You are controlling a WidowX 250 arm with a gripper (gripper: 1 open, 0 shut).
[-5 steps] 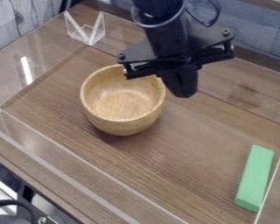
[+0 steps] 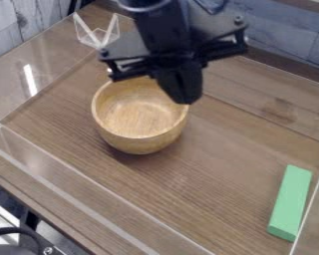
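The dark robot gripper (image 2: 175, 75) hangs large over the top middle of the view, above and just behind a tan wooden bowl (image 2: 136, 125). Its fingertips are hard to make out from this angle, and I see nothing held. The bowl looks empty and stands on the wooden table (image 2: 149, 194). A light green bar (image 2: 290, 201) lies at the right front.
A clear, angular plastic object (image 2: 96, 30) stands at the back left. A black cable (image 2: 16, 235) lies at the lower left edge. The middle front and right back of the table are free.
The gripper has moved left and looms larger in view, shifting from over the bowl's right side toward the middle behind it. The bowl and green bar have not moved.
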